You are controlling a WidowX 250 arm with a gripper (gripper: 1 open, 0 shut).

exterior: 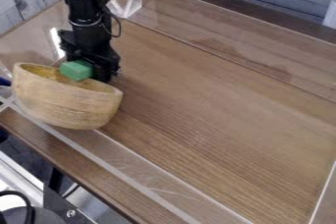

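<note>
My black gripper (89, 63) hangs from the top left, its lower end just over a wooden bowl (69, 100) at the left of the camera view. A green block (75, 70) is at the gripper's fingertips, in the bowl's mouth, and the gripper appears shut on it. The dark fingers are hard to make out against each other. The bowl is tilted and pale tan.
The wooden table (217, 110) is clear across the middle and right. A clear plastic object stands behind the arm near the top. The table's edge runs along the lower left, with black cable below it.
</note>
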